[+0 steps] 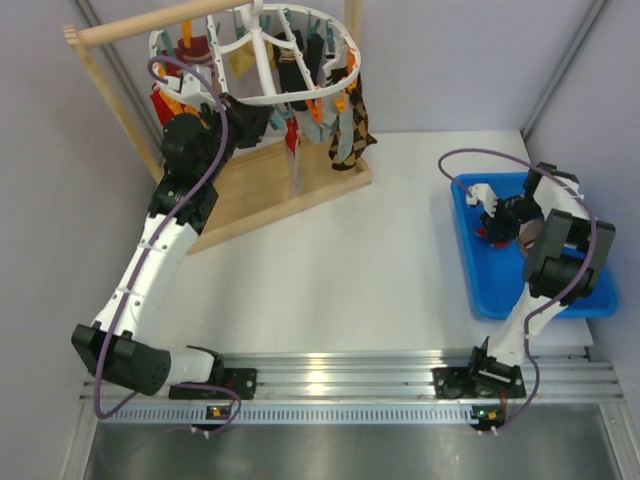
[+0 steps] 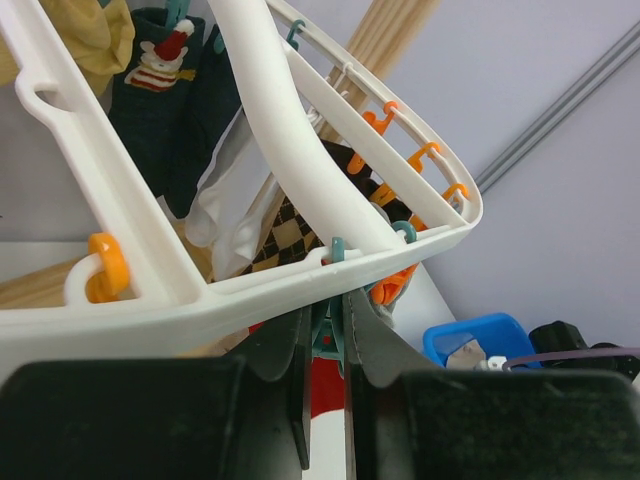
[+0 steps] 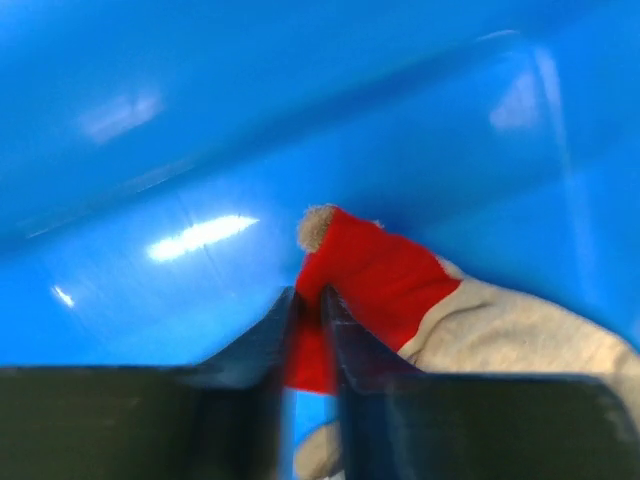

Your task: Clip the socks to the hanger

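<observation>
The round white hanger [image 1: 215,85] holds several clipped socks. In the left wrist view, my left gripper is at its front rim, a fingertip close on each side of a teal clip [image 2: 337,250]; whether they squeeze it cannot be told. A red sock [image 2: 326,388] with a pale lower part hangs below there. My right gripper is low in the blue bin [image 1: 478,290], slightly open, blurred fingertips astride the red part of a red and beige sock [image 3: 375,265]. The cloth lies flat between and under them.
Orange clips [image 2: 380,118] line the right side of the hanger, holding socks. The wooden stand [image 1: 290,205] is beneath it. Bin walls lie close around the right gripper. The white table [image 1: 400,240] between stand and bin is clear.
</observation>
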